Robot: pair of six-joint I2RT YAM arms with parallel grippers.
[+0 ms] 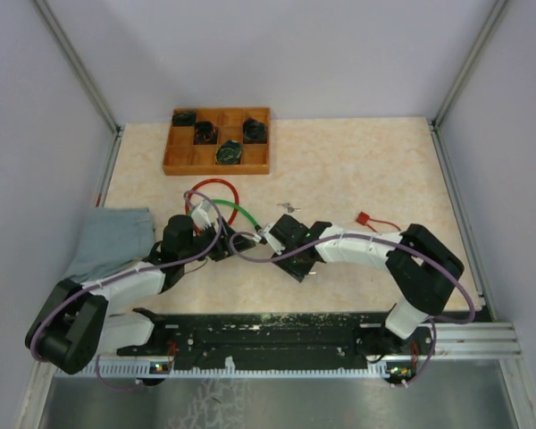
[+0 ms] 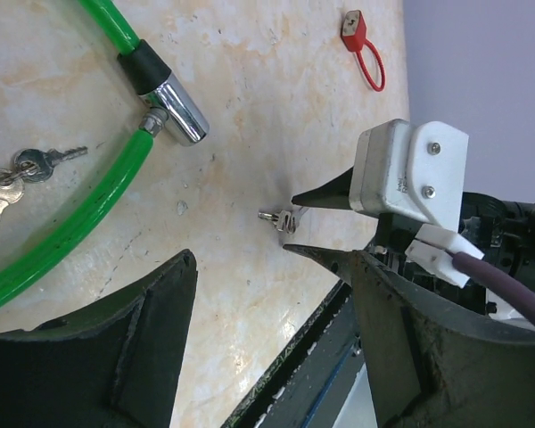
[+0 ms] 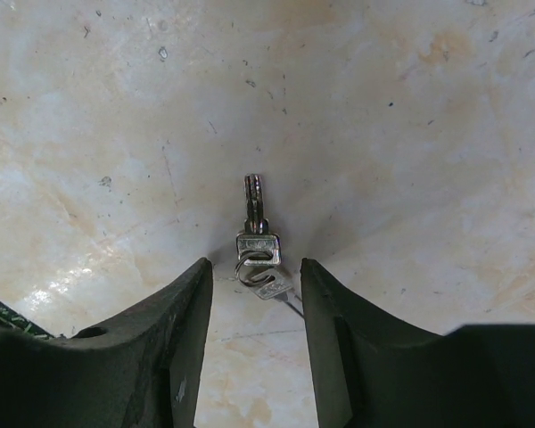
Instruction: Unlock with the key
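A silver key on a ring [image 3: 258, 245] lies on the table between the open fingers of my right gripper, which points down over it. In the left wrist view that key [image 2: 281, 218] shows beside the right gripper's fingertips. My left gripper stands open over the table, near the green cable lock [image 2: 85, 218] with its chrome lock body [image 2: 185, 116]. A second bunch of keys [image 2: 18, 178] lies left of the green cable.
A red padlock with loop [image 1: 363, 217] lies at the right. A red cable [image 1: 210, 181] lies behind the left arm. A wooden compartment box [image 1: 188, 156] sits at the back, a grey cloth [image 1: 107, 241] at the left. The back right is clear.
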